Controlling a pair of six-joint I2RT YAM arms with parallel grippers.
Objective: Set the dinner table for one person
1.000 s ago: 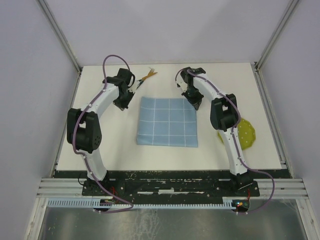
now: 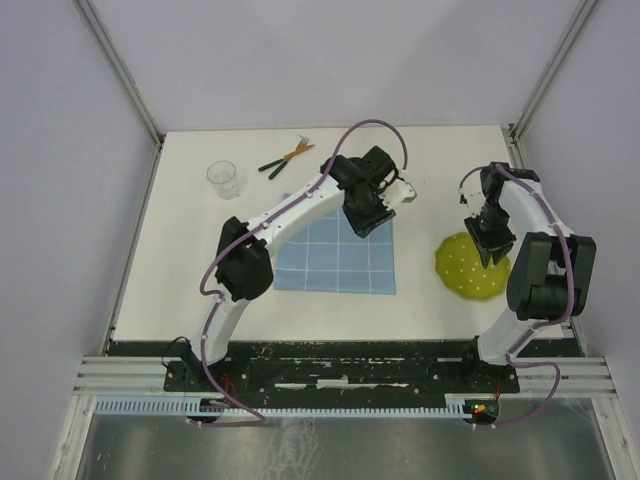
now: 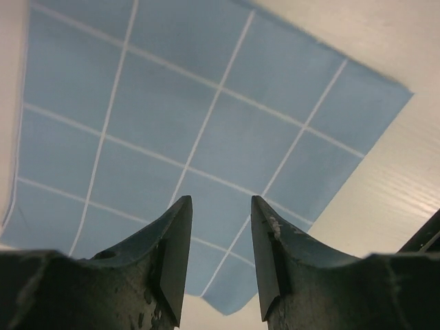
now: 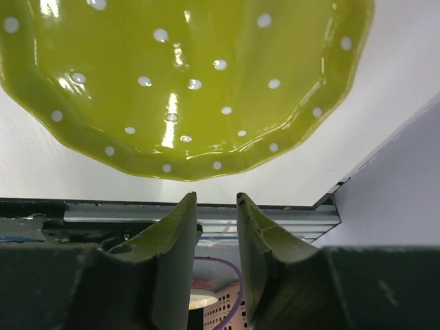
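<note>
A blue placemat with white grid lines lies flat near the table's middle. My left gripper hovers above it; in the left wrist view the fingers stand apart over bare cloth. At the right lies the green plate with white dots. Over that plate is my right gripper; the right wrist view shows its fingers spread and empty, with the plate's wavy rim beyond them. A clear glass and the cutlery with orange and dark handles are at the back left.
White table stays bare along the left side and between placemat and plate. The left forearm crosses the placemat's left part. A metal rail runs along the front, and grey walls surround the table.
My left gripper has swung right from the table's left side to above the placemat. The right gripper has moved right from the placemat's edge to over the plate. Objects have stayed put.
</note>
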